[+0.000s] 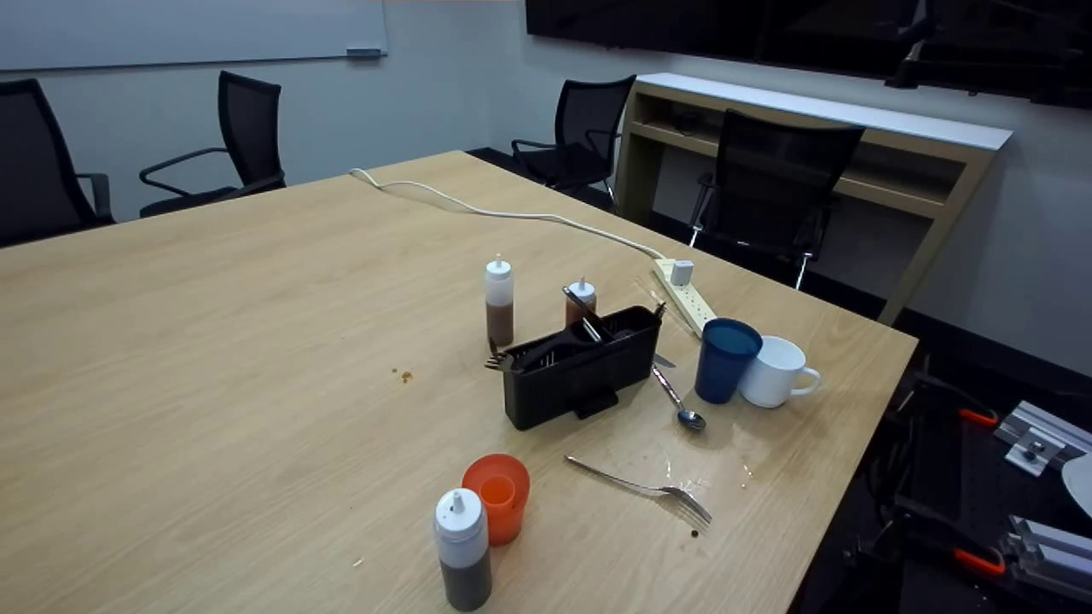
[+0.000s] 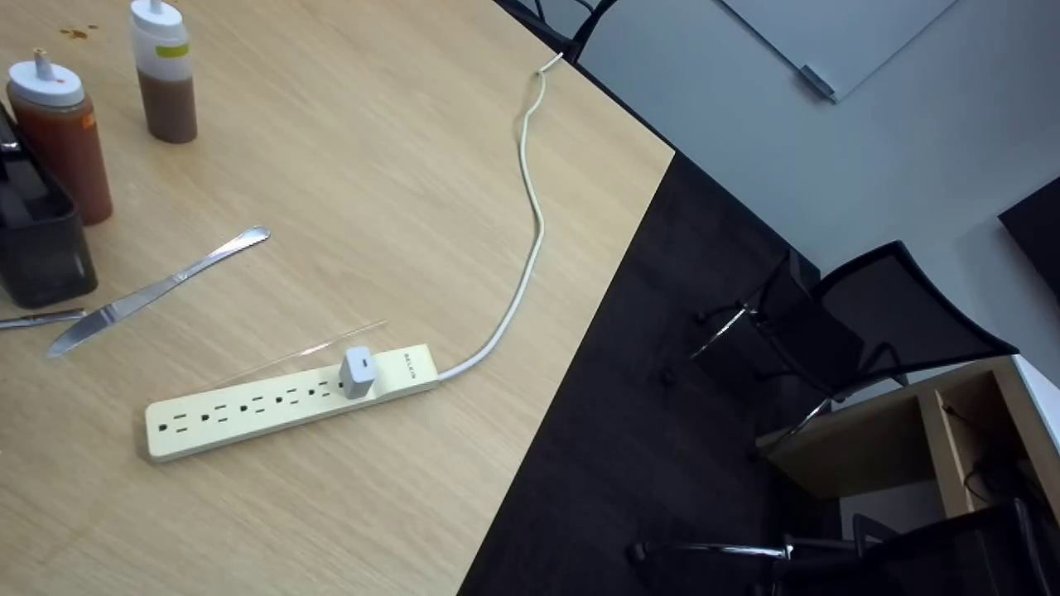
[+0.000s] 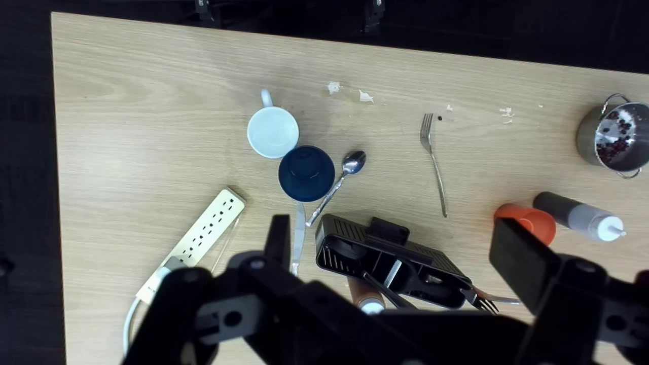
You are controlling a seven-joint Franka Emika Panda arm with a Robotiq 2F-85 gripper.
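My gripper hangs high over the table in the wrist view, its two dark fingers wide apart with nothing between them. Below it lies the black cutlery caddy (image 3: 340, 243), holding several utensils. A silver fork (image 3: 435, 164) rests flat on the bare tabletop, and a spoon (image 3: 353, 163) leans its handle toward a table knife (image 3: 298, 237). The dark blue cup (image 3: 307, 174) touches or nearly touches a white mug (image 3: 272, 132). An orange cup (image 1: 497, 496) stands beside a white-capped squeeze bottle (image 1: 463, 553). Only the first exterior view includes the gripper.
A metal pot (image 3: 587, 139) with dark bits inside sits at the wrist view's right edge. The power strip (image 2: 293, 399) and its white cord run along the table. Two more squeeze bottles, one brown (image 1: 499, 307) and one reddish (image 2: 69, 149), stand behind the caddy. The left tabletop is mostly clear.
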